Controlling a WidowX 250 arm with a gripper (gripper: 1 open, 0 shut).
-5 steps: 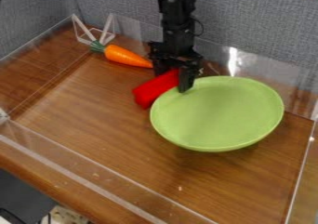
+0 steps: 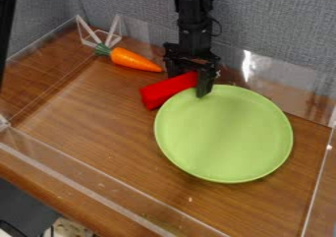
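Note:
My black gripper (image 2: 194, 74) is low at the back of the wooden table, over a red cylindrical object (image 2: 163, 92) and the rim of a green plate (image 2: 223, 133). Its fingertips are around the red object's upper right end by the plate's edge; whether they grip anything is hidden. An orange toy carrot (image 2: 132, 60) with a green top lies to the left of my gripper.
A white wire rack (image 2: 92, 34) stands at the back left corner. Grey padded walls and a clear strip border the back. The front left of the wooden table (image 2: 79, 123) is clear.
Over the last second the green plate has shifted slightly and appears to have settled flatter. My gripper has moved a little, staying at the red object and plate rim.

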